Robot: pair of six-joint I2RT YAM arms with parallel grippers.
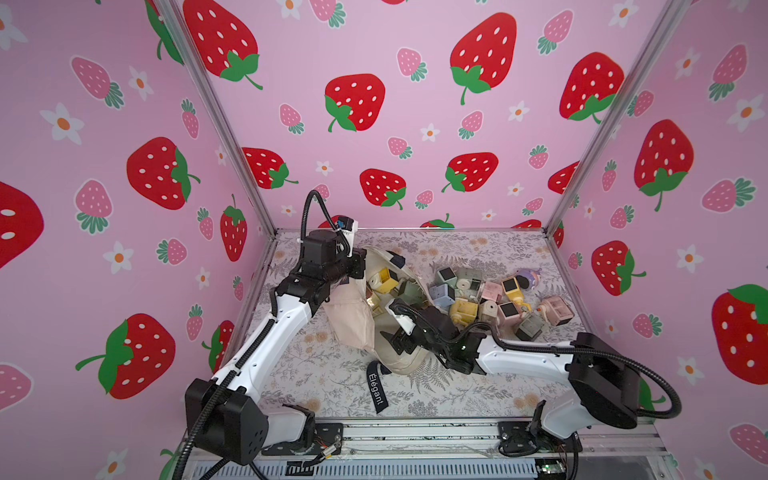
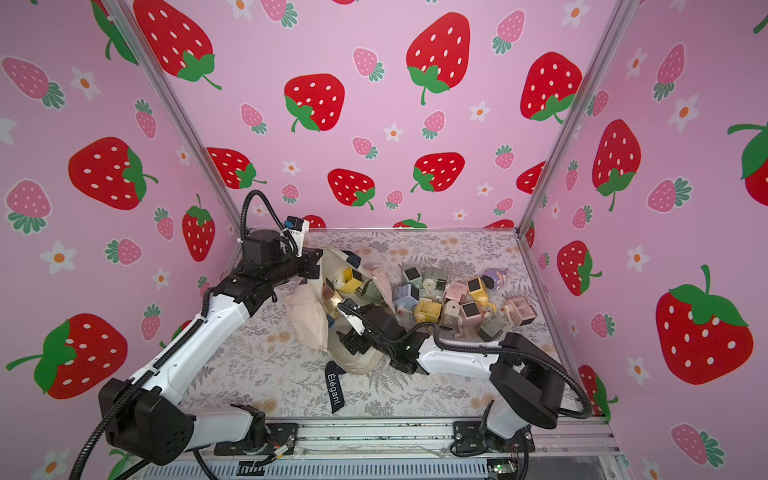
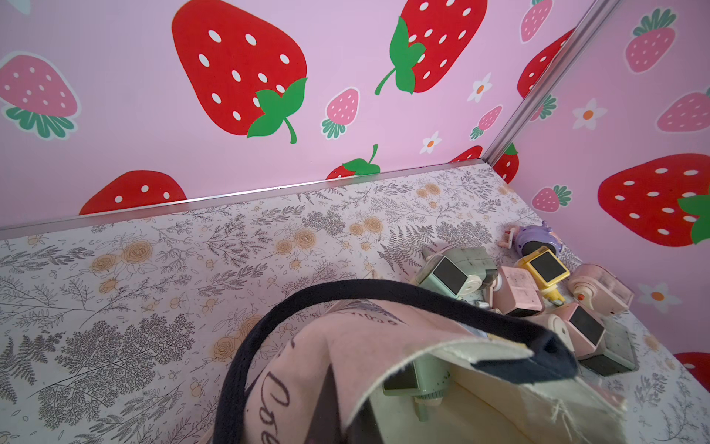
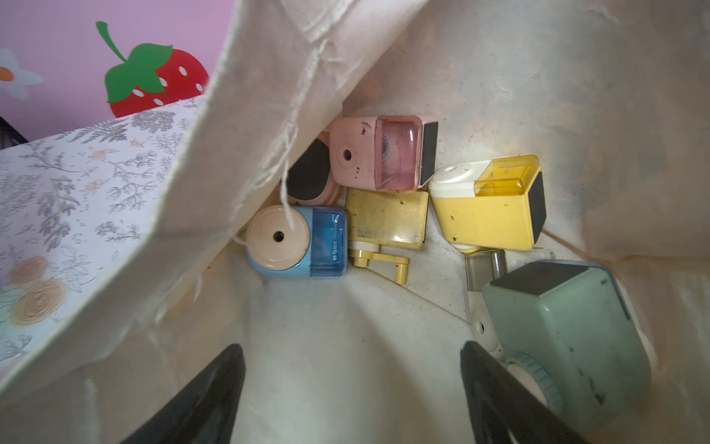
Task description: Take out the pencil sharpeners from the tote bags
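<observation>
The tote bag (image 1: 345, 316) lies opened on the table. My left gripper (image 1: 353, 265) is shut at its upper rim, with pink fabric around the fingertips in the left wrist view. My right gripper is open inside the bag's mouth, nothing between its fingers. Ahead of it lie a blue sharpener (image 4: 325, 236), a pink one (image 4: 356, 148) with a round dark-topped piece, a flat yellow one (image 4: 384, 214), a yellow-and-white one (image 4: 484, 218), a grey-green one (image 4: 565, 333) and a pale piece under it.
Many sharpeners (image 1: 492, 292) are clustered on the table right of the bag, beside the right arm. A black strap (image 1: 376, 388) hangs toward the front. The table's back strip is clear.
</observation>
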